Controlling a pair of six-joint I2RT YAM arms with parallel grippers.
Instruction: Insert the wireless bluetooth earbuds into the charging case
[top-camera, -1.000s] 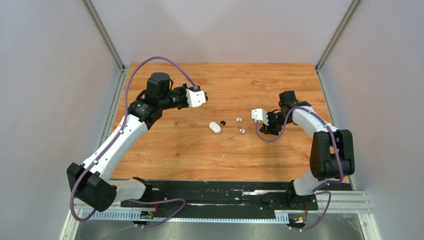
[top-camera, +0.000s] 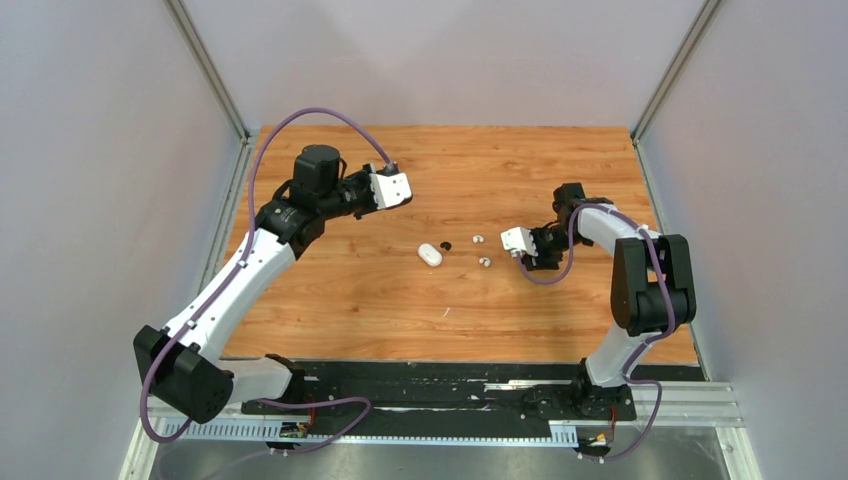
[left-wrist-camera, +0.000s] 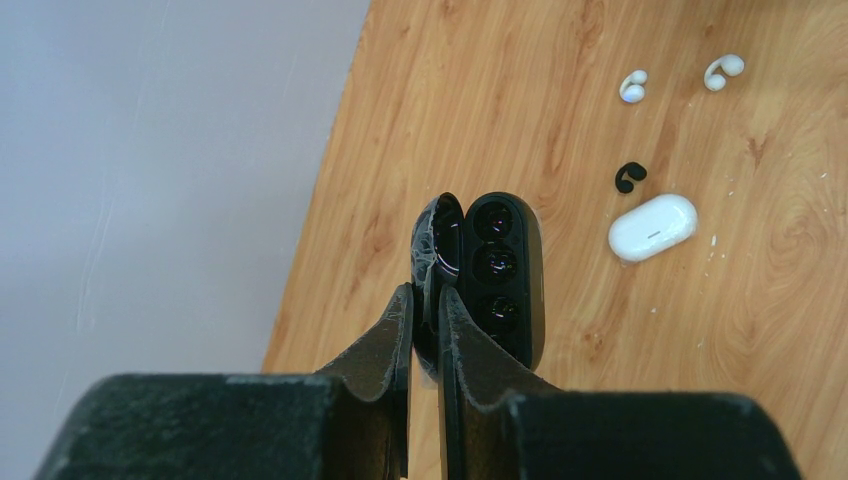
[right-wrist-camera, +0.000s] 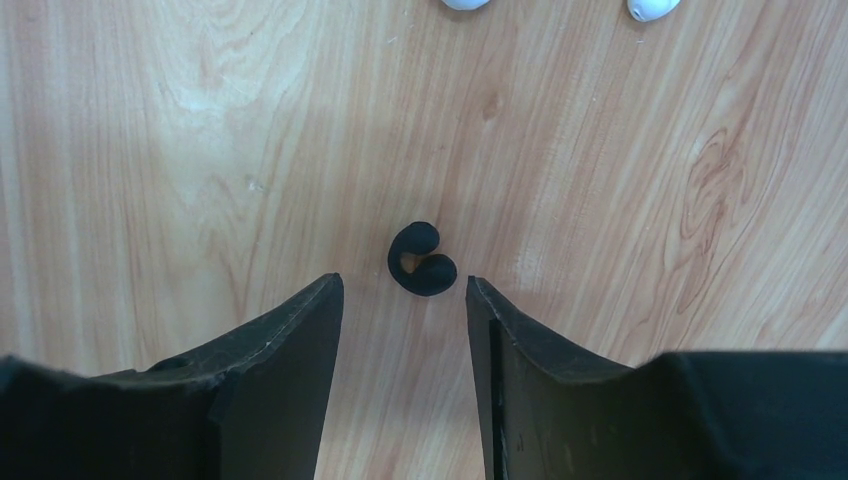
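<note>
A small black earbud (right-wrist-camera: 422, 262) lies on the wood in the right wrist view. My right gripper is open above it, fingertips on either side and nothing held. In the left wrist view a glossy black case (left-wrist-camera: 520, 300), seemingly the charging case, shows round dark hollows. One thin part of it sits between the close fingertips of my left gripper, clear of the table. A second black earbud (top-camera: 446, 246) rests mid-table, beside a white case. The right arm hides the first earbud in the top view.
The closed white case (top-camera: 430, 255) lies left of two white earbuds (top-camera: 479, 239). Small pale scraps dot the wood. The table (top-camera: 370, 310) is bare toward its front and far edge.
The right arm's elbow has drawn slightly inward and its gripper has shifted a little. My left arm has barely moved. The loose things in the middle lie as before.
</note>
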